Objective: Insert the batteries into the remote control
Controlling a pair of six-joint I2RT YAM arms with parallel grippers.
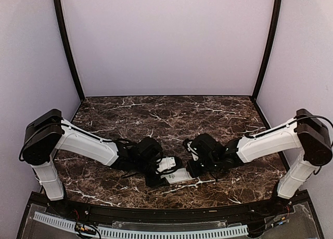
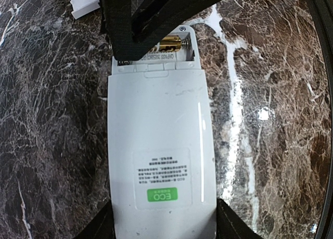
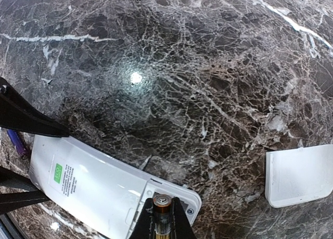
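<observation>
The white remote (image 2: 161, 114) lies back side up, its battery compartment (image 2: 179, 57) uncovered. My left gripper is shut across the remote's sides at the end away from the compartment. Over the compartment, my right gripper is shut on a battery (image 3: 163, 201), whose round end shows between the fingertips. From the left wrist, a gold-and-black battery (image 2: 170, 43) shows at the compartment beside a spring, partly behind the right fingers (image 2: 130, 36). Whether this is the gripped battery or another one cannot be told. The right fingers hide much of the compartment.
A white cover piece (image 3: 299, 175) lies on the marbled table, apart from the remote. A small purple object (image 3: 17, 142) shows near the left fingers. Beyond both arms, the back of the table (image 1: 166, 111) is clear.
</observation>
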